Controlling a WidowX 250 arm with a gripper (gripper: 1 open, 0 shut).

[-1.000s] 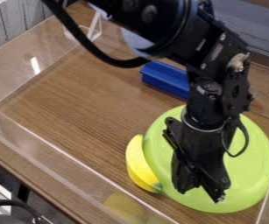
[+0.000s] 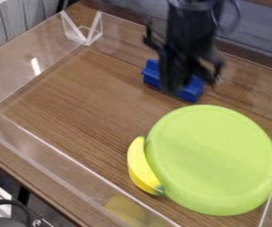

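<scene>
The dark gripper is high at the top centre, motion-blurred, over the blue block, which it partly hides. Whether its fingers are open or shut is unclear. A yellow banana lies against the left rim of a large light-green round plate at the lower right.
The wooden tray floor is bare on the left and middle. Clear plastic walls border it at the left and front. A black cable is at the lower left corner.
The gripper has moved up and back from low over the green plate to above the blue block. The banana and plate look unmoved.
</scene>
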